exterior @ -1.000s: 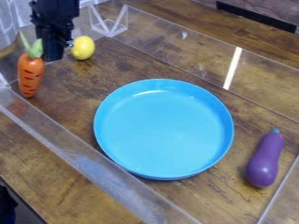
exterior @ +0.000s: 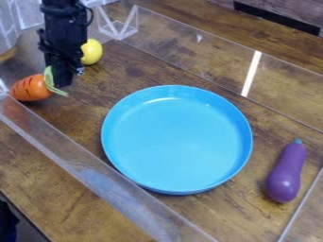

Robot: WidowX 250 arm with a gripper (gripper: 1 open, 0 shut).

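Observation:
My black gripper (exterior: 63, 59) reaches in at the upper left, low over the table, just above a toy carrot (exterior: 32, 88) with green leaves. The carrot lies at the left near the clear tray wall, its leaves under or beside my fingertips. My gripper looks shut, with the carrot body outside its fingers; whether the leaves are between them is hard to tell. A yellow lemon (exterior: 91, 51) sits just right of the gripper.
A large blue plate (exterior: 177, 137) fills the centre of the wooden table (exterior: 214, 47). A purple eggplant (exterior: 285, 175) lies at the right. Clear walls edge the area. The upper middle is free.
The carrot has gone from upright-looking to lying more sideways, its orange body further down-left of the leaves. My gripper has moved slightly down and right.

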